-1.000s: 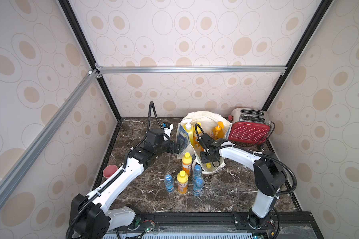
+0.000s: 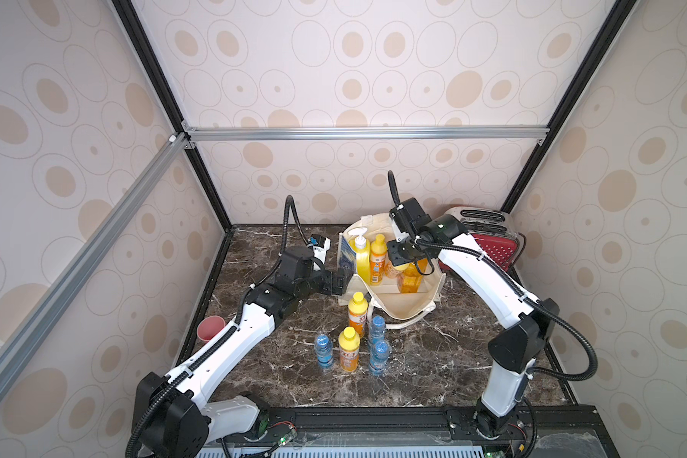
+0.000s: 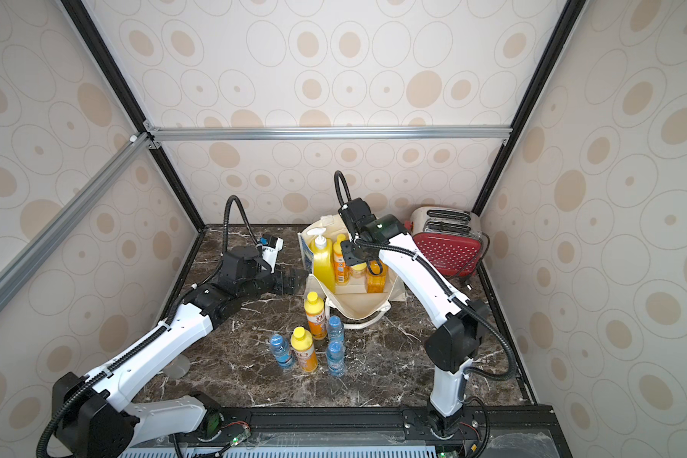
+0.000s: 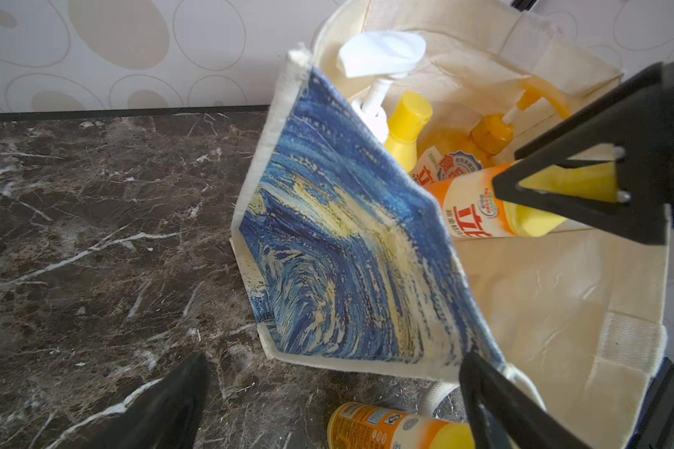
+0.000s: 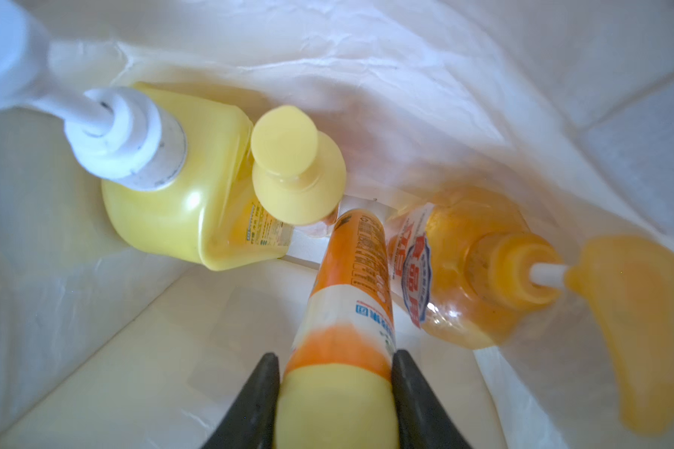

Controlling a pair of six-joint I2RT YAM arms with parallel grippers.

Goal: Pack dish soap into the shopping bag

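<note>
The cream shopping bag (image 2: 404,307) stands open at the back of the counter, with a blue painted panel (image 4: 344,247). Inside it my right gripper has a finger on either side of the yellow cap of an orange bottle (image 5: 352,277); how firmly they press cannot be told. That bottle leans in the bag between a yellow pump bottle (image 5: 179,194) with a slim yellow-capped bottle (image 5: 299,168) and an amber pump bottle (image 5: 457,262). Left of the bag, my left gripper (image 2: 339,281) is open and empty, its fingers (image 4: 153,404) wide apart.
Two yellow-capped orange bottles (image 2: 349,349) and several small blue water bottles (image 2: 323,351) stand before the bag. A red toaster (image 2: 477,244) is close on its right. A pink cup (image 2: 210,328) sits far left. Counter at the right front (image 2: 465,358) is clear.
My right gripper has moved back and up from the bag's front toward its rear, the yellow cap appearing beside it throughout. The left arm is still.
</note>
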